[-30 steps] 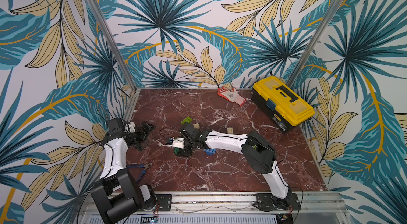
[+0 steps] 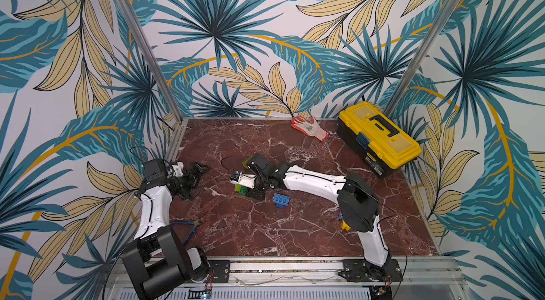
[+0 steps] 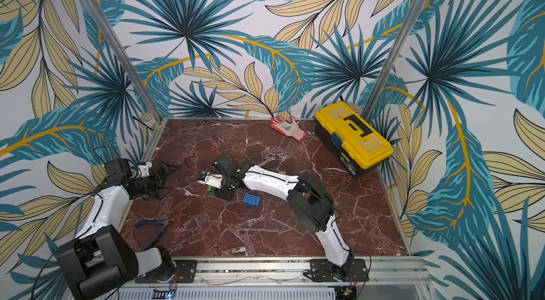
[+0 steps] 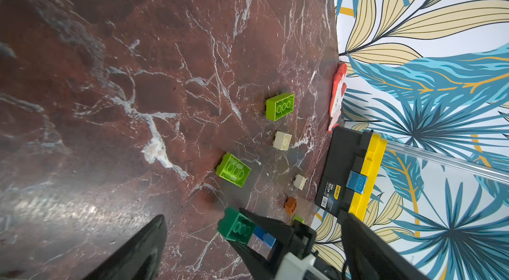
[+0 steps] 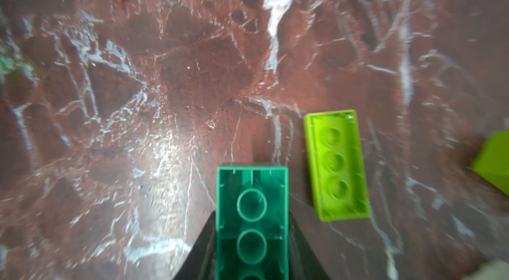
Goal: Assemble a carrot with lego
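A dark green brick (image 5: pixel 251 227) is gripped between the black fingers of my right gripper, its hollow underside facing the right wrist camera. In the left wrist view, that dark green brick (image 4: pixel 236 226) appears above the marble table, with a lime brick (image 4: pixel 233 169) lying apart from it. A second lime brick (image 4: pixel 280 106) rests farther off. Both lime bricks show their hollow sides. At the table's left side, my left gripper (image 2: pixel 199 179) stands open and empty. A blue brick (image 2: pixel 281 200) lies to the right of my right gripper.
Cream bricks (image 4: pixel 282 140) and an orange brick (image 4: pixel 290 205) lie on the table. Blue-handled pliers (image 3: pixel 154 230) are near the left arm. A glove (image 2: pixel 310 128) and a yellow toolbox (image 2: pixel 379 135) occupy the back right. The front middle is mostly bare.
My right gripper has shifted slightly toward the back and right, carrying the dark green brick. A lime brick now shows beside it; the back lime brick is partly covered. The left arm stays still.
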